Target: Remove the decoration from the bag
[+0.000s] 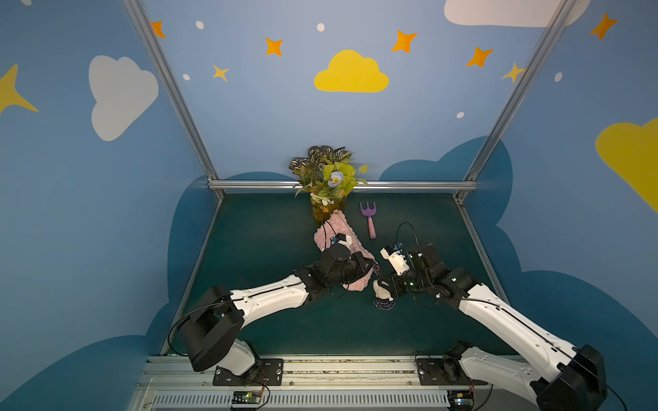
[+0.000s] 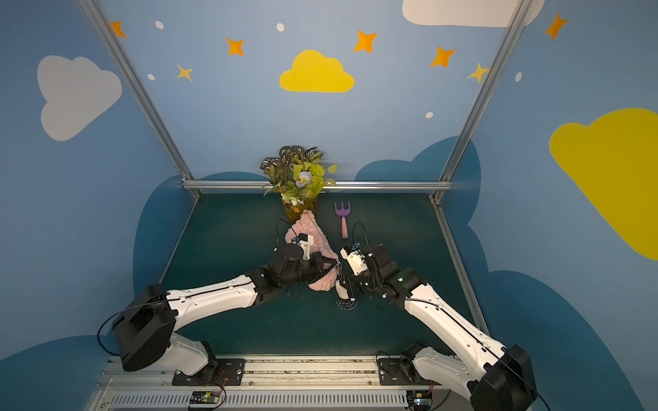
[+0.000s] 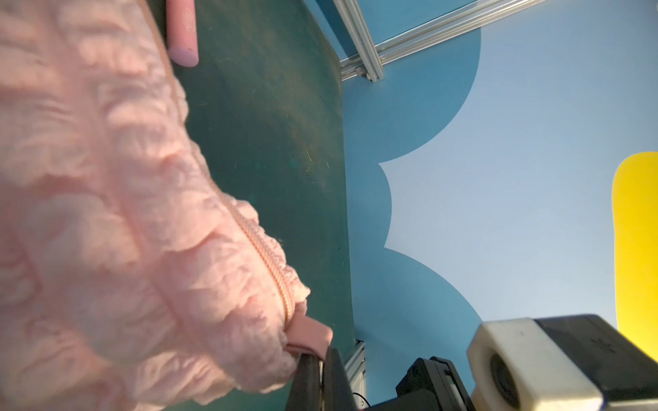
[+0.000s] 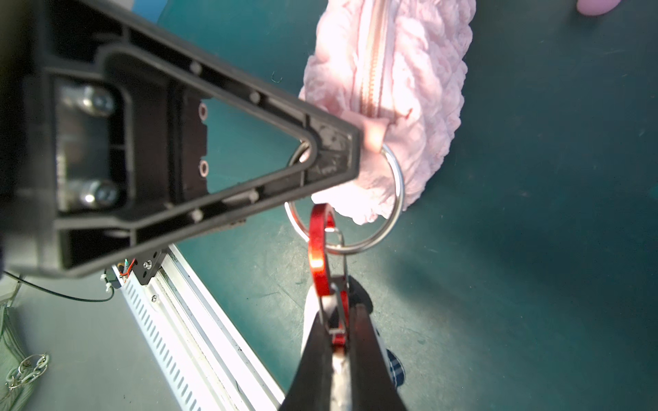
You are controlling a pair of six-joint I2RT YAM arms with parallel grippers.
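Note:
The pink puffy bag lies on the table, its zipper end toward the grippers. A large metal ring hangs at its pink tab. My left gripper is shut on that ring right by the tab; its side covers part of the ring in the right wrist view. A red carabiner clip meets the ring's lower edge. My right gripper is shut on the clip's lower end. Below hangs the pale plush decoration with a dark patterned bottom, partly hidden by the gripper.
A flower arrangement in an amber pot stands behind the bag. To its right lies a purple fork with a pink handle. Bare green table extends left, and the front strip is clear.

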